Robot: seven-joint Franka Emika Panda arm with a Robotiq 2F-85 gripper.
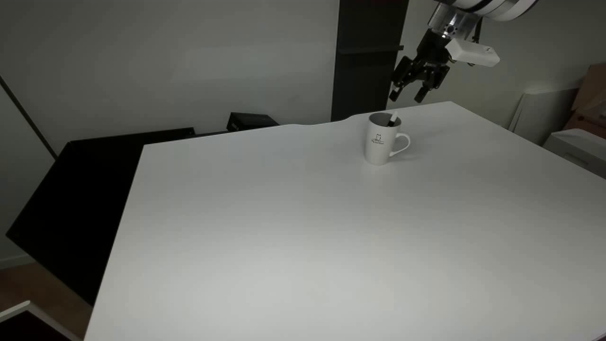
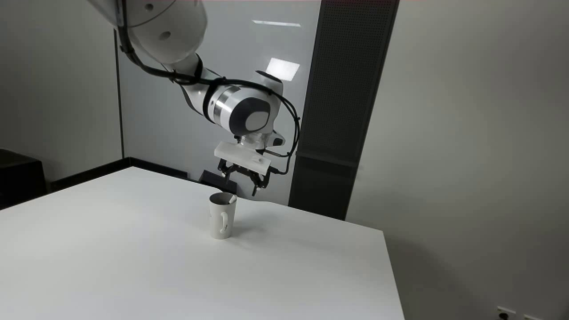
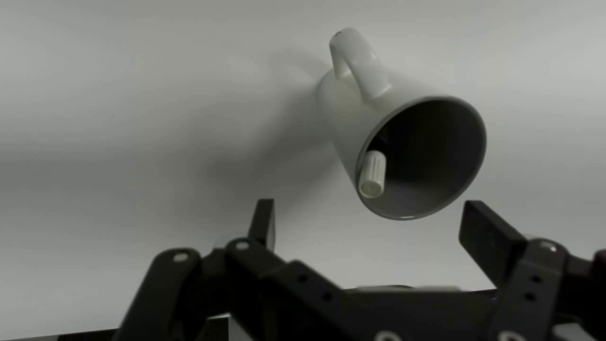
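Note:
A white mug (image 1: pixel 378 148) with a small dark print stands upright near the far edge of the table; its handle points right in the first exterior view. Inside it leans a marker (image 3: pixel 373 174), white end up, against the wall on the handle's side. My gripper (image 1: pixel 406 97) hangs above and behind the mug, apart from it, with its black fingers spread and nothing between them. From the wrist, the mug's mouth (image 3: pixel 432 156) faces the camera, ahead of the gap between the fingers. The marker's lower part is hidden in the mug.
Apart from the mug, the white table (image 1: pixel 284 238) is bare. Its far edge runs close behind the mug. A black box (image 2: pixel 218 181) sits beyond that edge, and a dark panel (image 2: pixel 341 106) stands against the wall.

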